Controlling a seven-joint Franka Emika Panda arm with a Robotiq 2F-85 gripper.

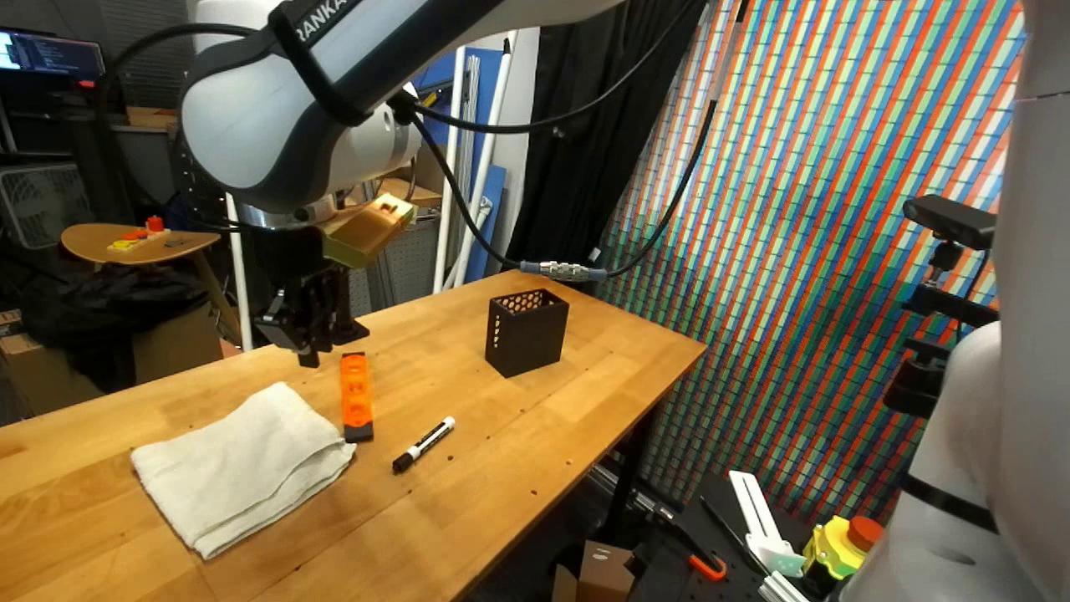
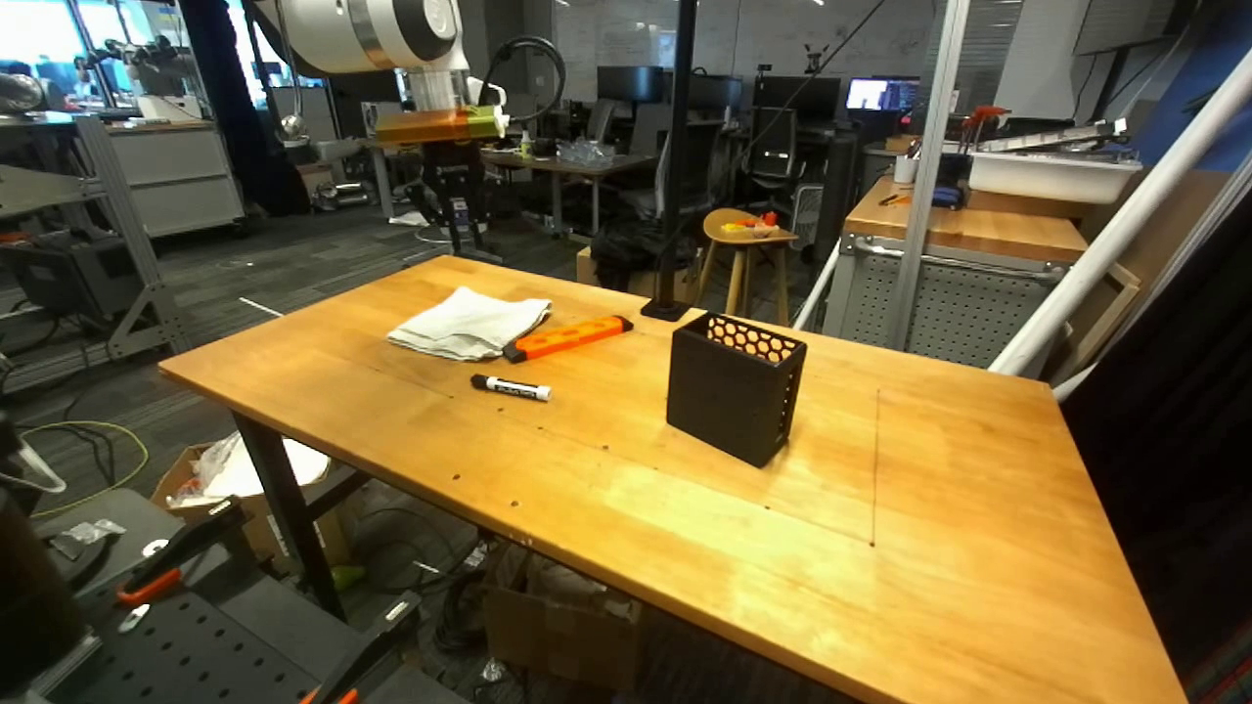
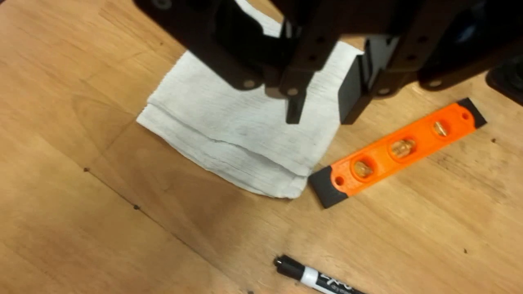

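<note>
A folded white cloth [image 1: 241,466] lies flat on the wooden table. Beside one of its corners is an orange level [image 3: 404,149] with black ends. The black-and-white marker [image 2: 512,388] rests on bare wood, apart from both. My gripper hovers above the cloth in the wrist view, its fingers part open and a gap showing between the fingertips. Nothing is held there; cloth shows through the gap from below. In the first exterior view the gripper [image 1: 308,351] hangs over the table, clear of its surface.
An upright black box [image 2: 734,387] with a honeycomb-holed side stands farther along the table, open at the top. A black post base [image 2: 665,310] sits at the table's edge. Bare table [image 2: 986,493] extends beyond the box.
</note>
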